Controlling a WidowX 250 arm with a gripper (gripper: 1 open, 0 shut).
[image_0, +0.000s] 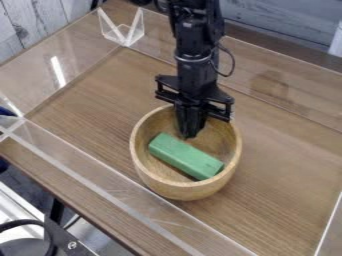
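A black robot arm comes down from the top centre, its gripper (190, 128) lowered over the back part of a round tan bowl (159, 183). In the bowl lies a green bar-shaped object (186, 157), slanting from upper left to lower right, just below the fingertips. The fingertips are dark and small, with nothing visible held between them; the gripper looks shut.
The bowl stands on a wooden table (94, 110) with free room to its left and right. A white wire-like holder (122, 28) is at the back left. Black cables lie at the lower left, beside the table's edge.
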